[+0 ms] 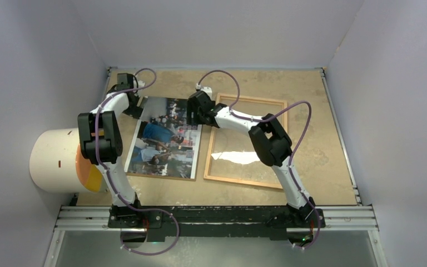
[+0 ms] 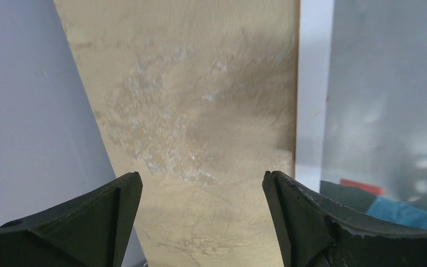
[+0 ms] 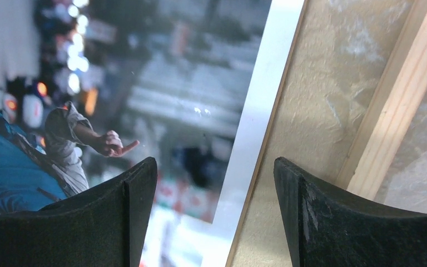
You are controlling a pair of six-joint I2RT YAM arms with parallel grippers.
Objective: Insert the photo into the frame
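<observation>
The photo (image 1: 161,142), a printed crowd scene with a white border on a board, lies on the left half of the table. My left gripper is open over its upper-left edge, with the white border (image 2: 311,111) right of the fingers. My right gripper is open across the photo's right edge (image 3: 256,111), near the upper right corner. The empty wooden frame (image 1: 207,161) lies just right of the photo; its strip (image 3: 389,111) shows in the right wrist view.
A white cylinder (image 1: 55,161) with an orange end stands at the left front. Grey walls enclose the table. Bare table (image 1: 317,144) lies to the right of the frame.
</observation>
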